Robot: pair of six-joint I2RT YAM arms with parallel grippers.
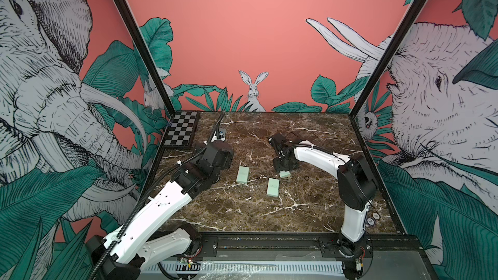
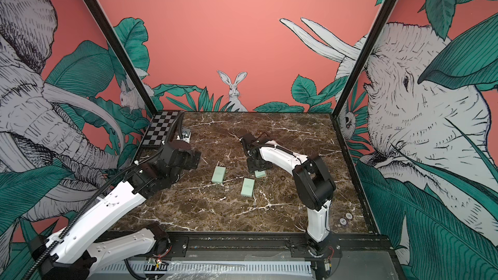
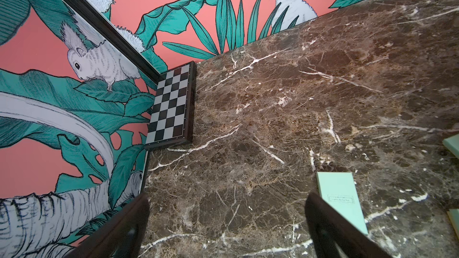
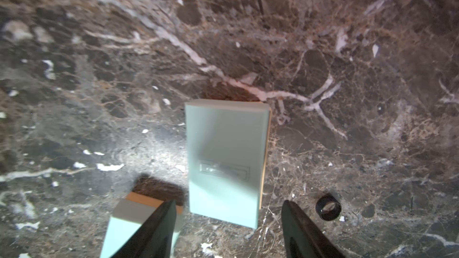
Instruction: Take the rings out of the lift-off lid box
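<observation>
Three mint-green boxes lie on the marble table: a left one (image 1: 242,174), a front one (image 1: 272,187), and one (image 4: 227,157) under my right gripper, seen centred in the right wrist view with a slightly offset lid showing an orange edge. That gripper's fingers are apart at the bottom of that view, with nothing seen held. A small dark ring (image 4: 328,207) lies to the right of that box. My left gripper is open above the table's left side, nothing between its fingers.
A checkered board (image 3: 167,107) sits at the back left corner. A few small discs (image 2: 343,221) lie at the front right. The back middle of the table is clear.
</observation>
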